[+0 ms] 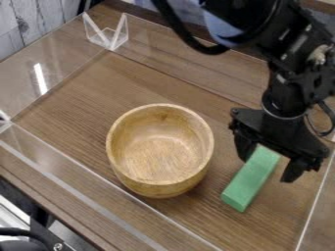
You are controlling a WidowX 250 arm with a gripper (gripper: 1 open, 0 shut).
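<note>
The black arm reaches down from the top right, its gripper (277, 147) open with dark fingertips over the upper end of a green block (246, 186). The block lies on the wooden table, slanting, right of a round tan bowl (160, 167). Nothing shows held; the block's far end is partly hidden by the gripper.
The bowl stands empty at the centre. The wooden table (72, 118) is mostly clear to the left and back. A small clear acrylic stand (108, 29) is at the back left. Dark cables lie at the lower left edge.
</note>
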